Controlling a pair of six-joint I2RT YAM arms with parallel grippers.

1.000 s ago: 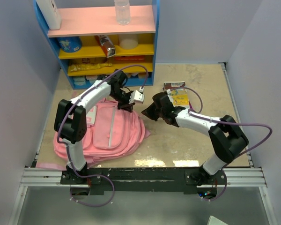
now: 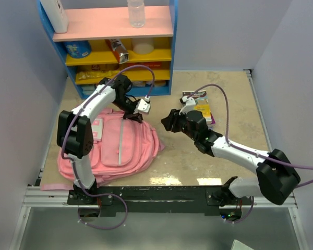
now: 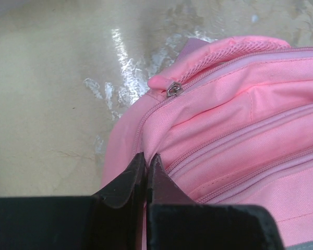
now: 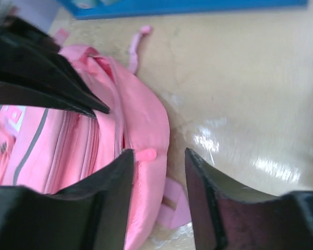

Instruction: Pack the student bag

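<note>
A pink bag [image 2: 120, 143] lies on the left of the table, its closed-looking zips showing in the left wrist view. My left gripper is shut on a fold of pink fabric [image 3: 164, 125] at the bag's upper edge, beside a metal zip end [image 3: 174, 89]. Just off the bag's right side, my right gripper [image 2: 170, 121] stands part open. In the right wrist view, a small pink tab [image 4: 145, 154] on the bag shows close to the left finger of my right gripper; I cannot tell whether they touch.
Books [image 2: 199, 107] lie at the back right, partly behind the right arm. A blue shelf unit [image 2: 173, 52] with pink and yellow boards stands at the back. Bare table [image 2: 235, 125] stretches across the right side.
My right gripper has moved slightly away from the bag's right edge. The left gripper has shifted slightly left and the bag's right edge sits further left.
</note>
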